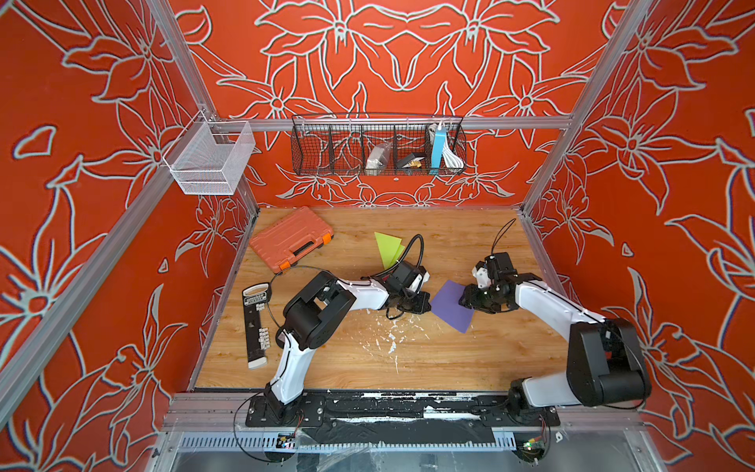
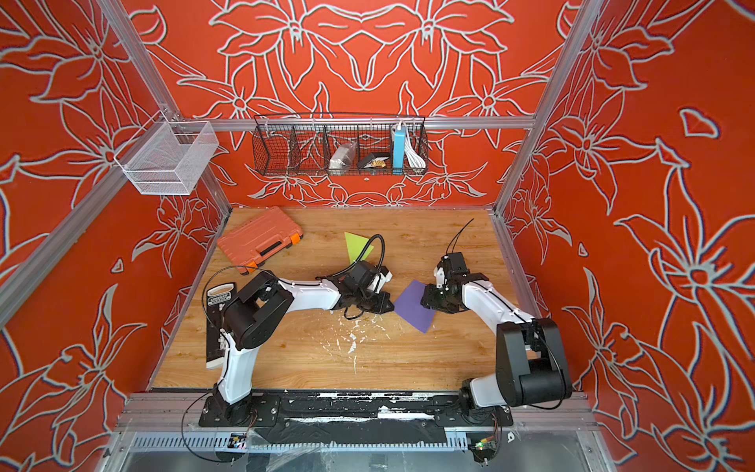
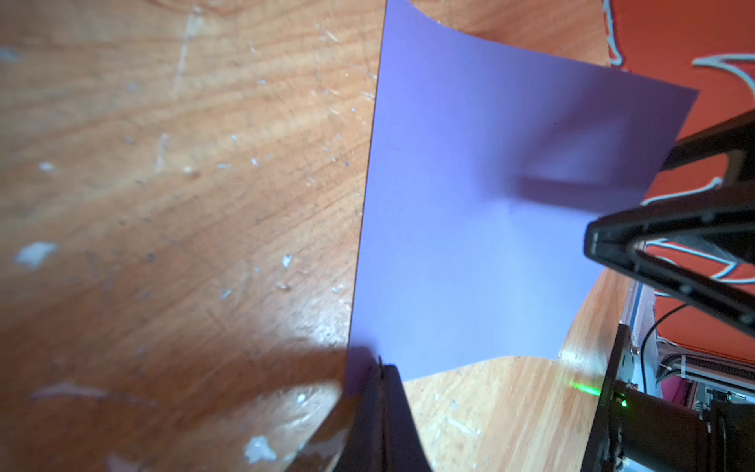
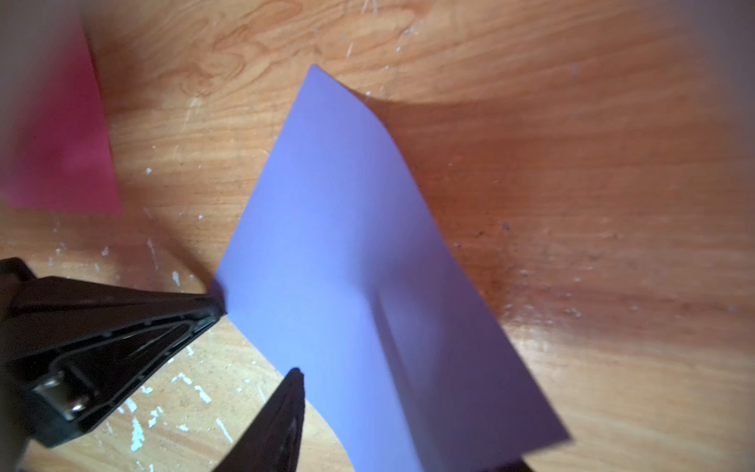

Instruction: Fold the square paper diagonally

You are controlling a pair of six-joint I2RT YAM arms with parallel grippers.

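Observation:
The purple square paper (image 1: 452, 305) lies on the table between my grippers, one side curled up with a shaded ridge across it in the right wrist view. My left gripper is shut, its tips on one corner of the purple sheet (image 3: 487, 212), with nothing clearly visible between them. My right gripper (image 2: 432, 295) is at the opposite side of the paper, its fingers (image 3: 668, 228) part open around the raised edge. Whether they touch it is unclear.
Green paper (image 1: 387, 245) lies behind the left arm, and pink paper (image 4: 70, 141) shows in the right wrist view. An orange case (image 1: 287, 236) and a dark bar (image 1: 253, 330) are at left. Paint flecks mark the table; the back right is fairly clear.

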